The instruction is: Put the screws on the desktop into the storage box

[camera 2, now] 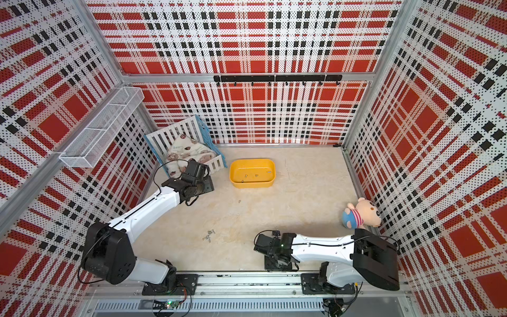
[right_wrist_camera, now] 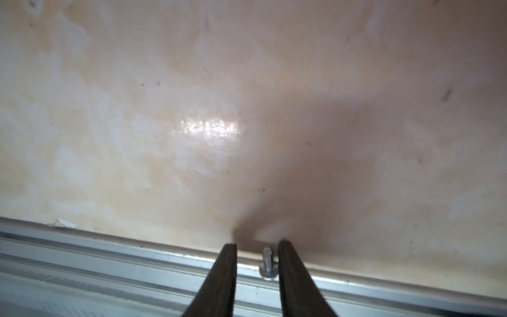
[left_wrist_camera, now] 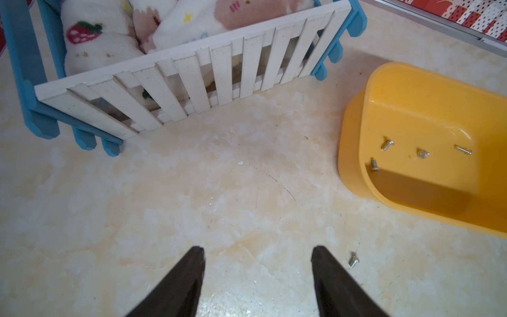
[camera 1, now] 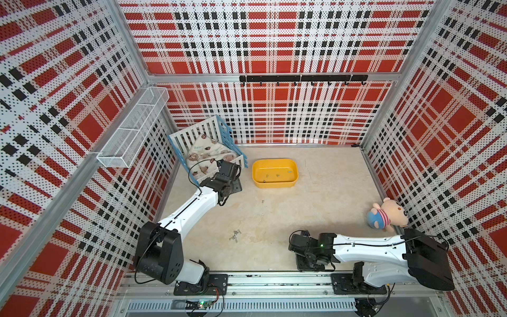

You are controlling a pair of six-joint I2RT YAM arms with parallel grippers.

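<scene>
The yellow storage box (camera 1: 274, 183) sits at the back middle with several screws inside, such as a screw (left_wrist_camera: 463, 149) by its left side. A lone screw (left_wrist_camera: 353, 260) lies outside it, and a loose pile of screws (camera 1: 235, 235) is on the left front desktop. My left gripper stands open beside the box, nothing between its fingers. My right gripper is low at the front edge, part open, with a screw (right_wrist_camera: 267, 269) between its fingertips; I cannot tell whether they touch it.
A toy crib (left_wrist_camera: 221, 68) with a blanket is left of the box. A plush toy (camera 1: 389, 214) lies at the right. A wire basket (camera 1: 126, 134) hangs on the left wall. The middle desktop is mostly clear.
</scene>
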